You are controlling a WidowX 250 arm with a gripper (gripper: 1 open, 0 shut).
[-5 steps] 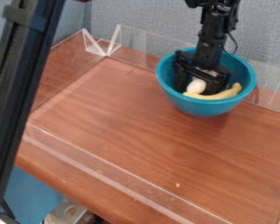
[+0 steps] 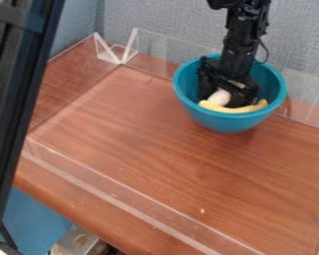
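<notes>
A teal bowl (image 2: 214,120) stands at the back right of the wooden table. My black gripper (image 2: 229,88) reaches down into it from above, open by the look of it, though its fingers are partly hidden among the contents. A white, egg-like object (image 2: 217,98) lies in the bowl by the fingers, and a yellow banana (image 2: 233,108) lies along the near side inside.
A clear low wall (image 2: 159,48) runs round the table's edges, with corner pieces at the back left. The middle and front of the wooden surface (image 2: 149,179) are clear. A dark post stands at the left.
The banana has shifted slightly within the bowl, its right end now sitting a little lower. My gripper stays down in the bowl with little visible movement.
</notes>
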